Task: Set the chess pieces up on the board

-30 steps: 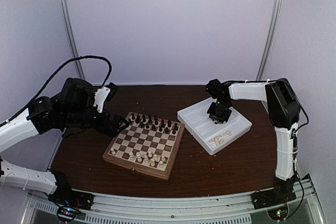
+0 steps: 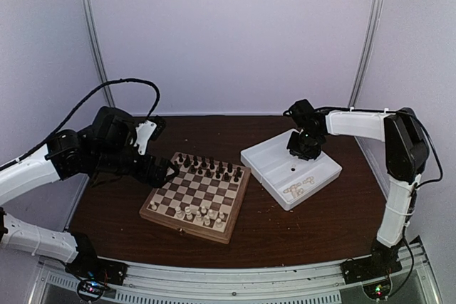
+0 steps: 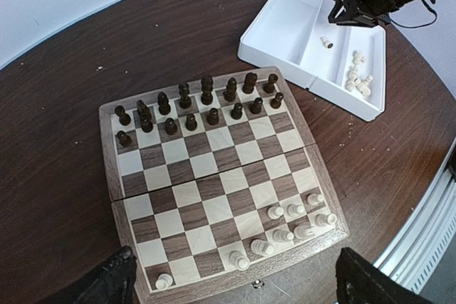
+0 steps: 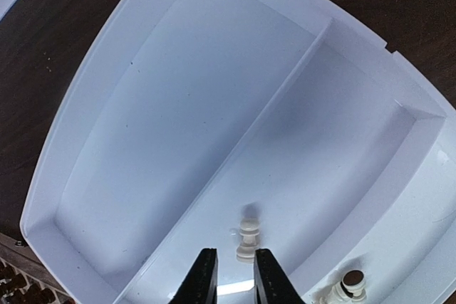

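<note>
The chessboard (image 2: 192, 197) carries dark pieces along its far side and several white pieces (image 3: 262, 247) near the close side. Over the board's left stands my left gripper (image 2: 162, 176), open and empty. My right gripper is over the white tray (image 3: 274, 12); its fingertips sit just short of a white piece (image 4: 249, 240) lying in the middle compartment. It grips nothing. More white pieces (image 3: 360, 80) lie in the tray's side compartment.
The dark wooden table (image 2: 313, 229) is bare around the board and tray. Walls enclose the back and sides, with metal rails along the front edge.
My right gripper has moved rightward and slightly up in the top view, uncovering more of the tray. The left arm has shifted very slightly.
</note>
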